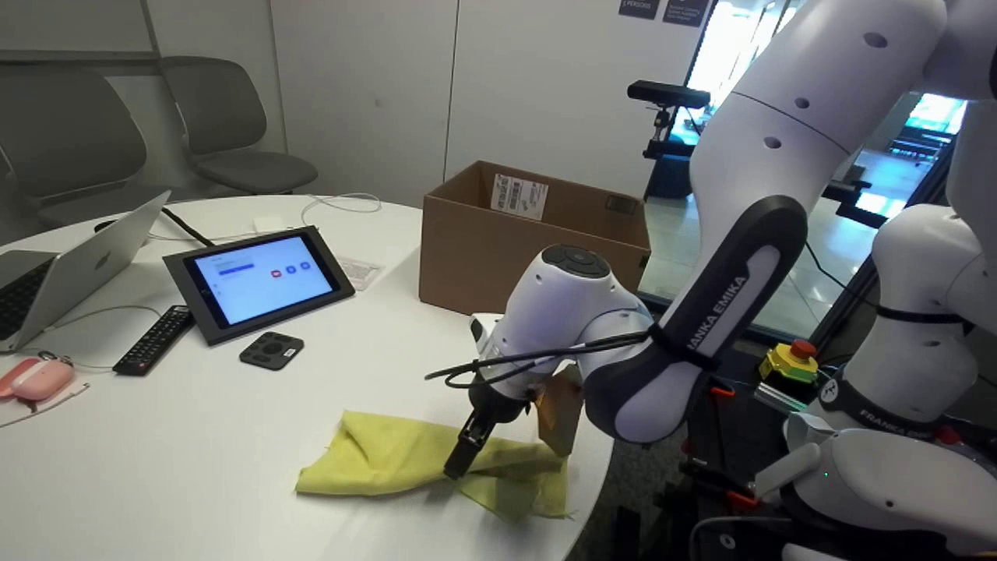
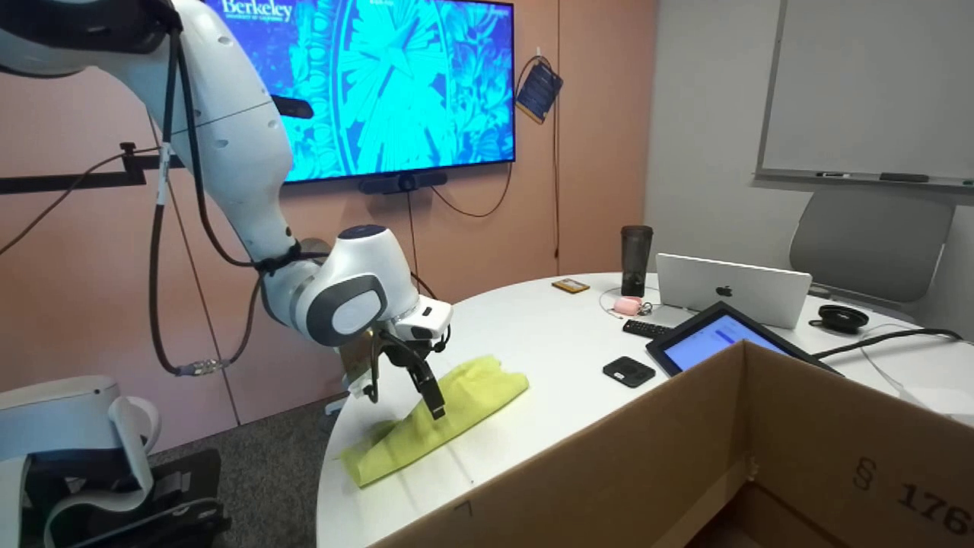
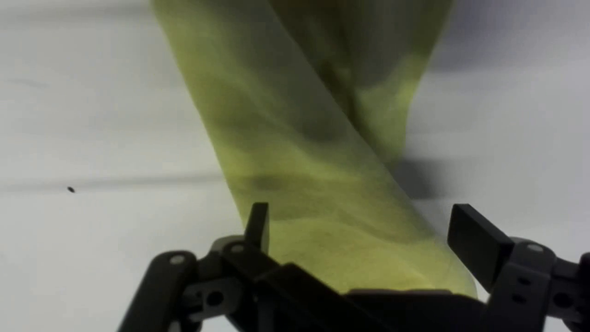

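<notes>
A yellow-green cloth point(image 1: 392, 455) lies folded unevenly on the white round table, near the edge on the robot's side. In exterior view 2 the same cloth point(image 2: 475, 393) stretches out on both sides below my gripper. My gripper is open over it, its two fingers wide apart. Between and beyond them the wrist view shows the cloth point(image 3: 332, 221), flat, with a second layer folded diagonally at the top. No cloth is pinched; a gap seems to separate the fingertips from it.
A cardboard box point(image 1: 523, 252) stands open at the table's far side. Away from the arm lie a tablet point(image 1: 262, 276) in a dark frame, a black puck-like device point(image 1: 272, 351), a remote point(image 1: 154, 340) and a laptop point(image 1: 103, 262). The table's front left is bare.
</notes>
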